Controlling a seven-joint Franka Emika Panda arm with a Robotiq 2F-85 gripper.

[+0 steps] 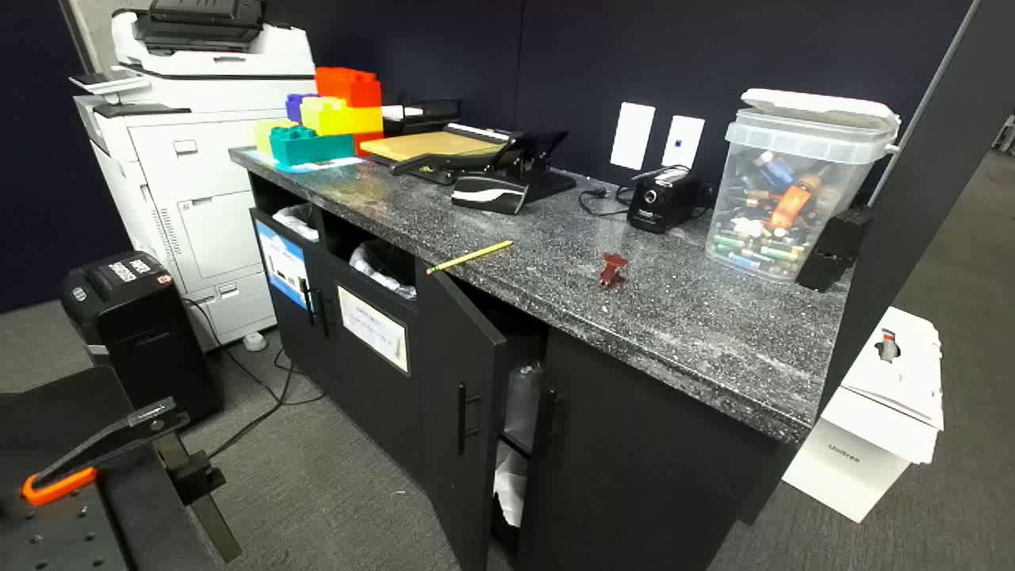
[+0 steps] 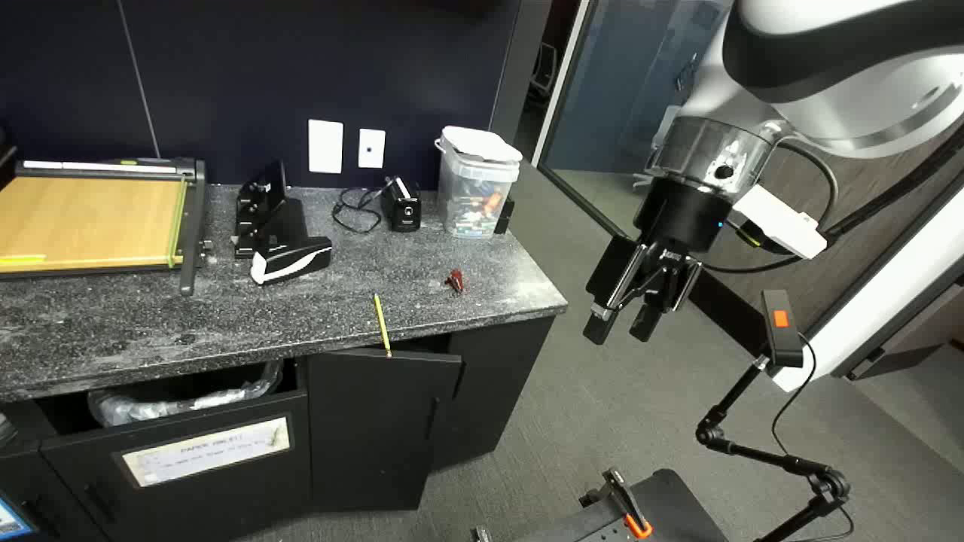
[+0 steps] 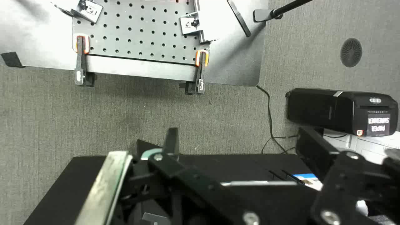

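Note:
My gripper (image 2: pixel 621 333) hangs in the air to the right of the counter in exterior view 2, fingers pointing down. Its fingers are open and hold nothing. On the speckled counter (image 1: pixel 723 328) a yellow pencil (image 1: pixel 470 257) lies with one end poking past the front edge; the same pencil (image 2: pixel 382 324) shows in exterior view 2. A small dark red clip-like object (image 1: pixel 611 270) rests to its right, well clear of my fingers. Below, one black cabinet door (image 1: pixel 464 409) stands ajar. In the wrist view the dark gripper parts cover much of the lower picture.
A clear tub of batteries (image 1: pixel 794 200), a black pencil sharpener (image 1: pixel 658 200), a stapler (image 2: pixel 291 262) and a paper cutter (image 2: pixel 90 217) stand on the counter. Big toy blocks (image 1: pixel 333 116) sit at its far end. A perforated table (image 3: pixel 142 33) carries orange clamps. Bare carpet lies between.

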